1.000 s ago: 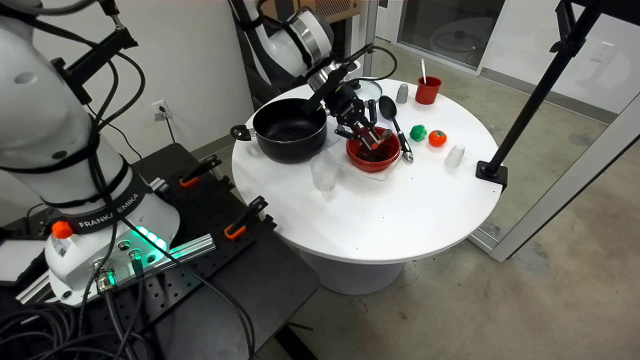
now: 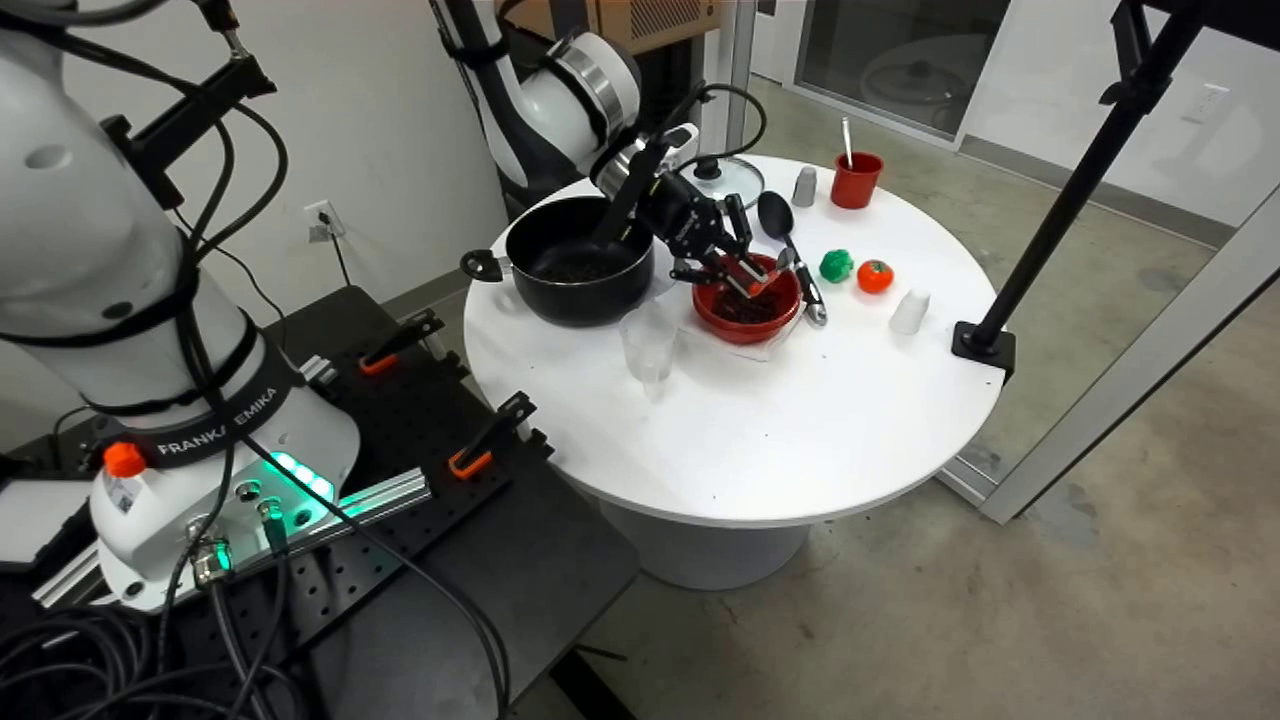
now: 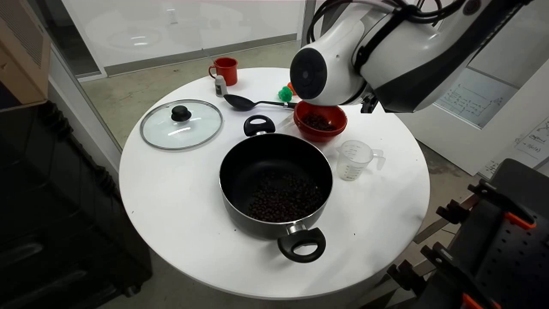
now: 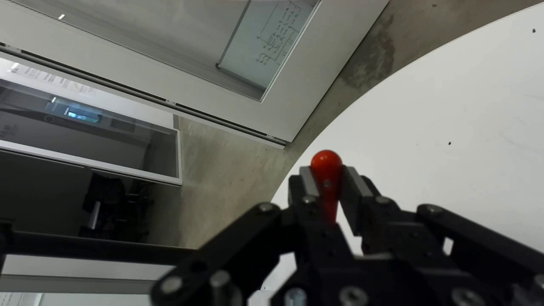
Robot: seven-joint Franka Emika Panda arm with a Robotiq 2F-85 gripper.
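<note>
My gripper (image 2: 746,281) hangs low over the red bowl (image 2: 746,330), pointing down at a slant. In the wrist view its fingers are shut on a slim red object (image 4: 327,165) with a rounded end; its other end is hidden. Dark bean-like pieces (image 3: 317,122) lie in the red bowl. Beside it, the black pot (image 3: 237,211) stands uncovered, with many similar pieces (image 3: 280,198) spread over its bottom. In exterior view 2 the arm's wrist hides the gripper.
A clear measuring cup (image 3: 354,160) stands close to bowl and pot. A black spoon (image 3: 242,103), glass lid (image 3: 157,128) and red mug (image 3: 226,71) lie farther back. Near the bowl are a green piece (image 2: 836,265), a tomato (image 2: 875,276) and a white shaker (image 2: 909,312). The table's front is clear.
The arm has shifted a little left in exterior view 1, and the gripper leans over at a flatter slant above the red bowl. Objects on the table have not visibly moved.
</note>
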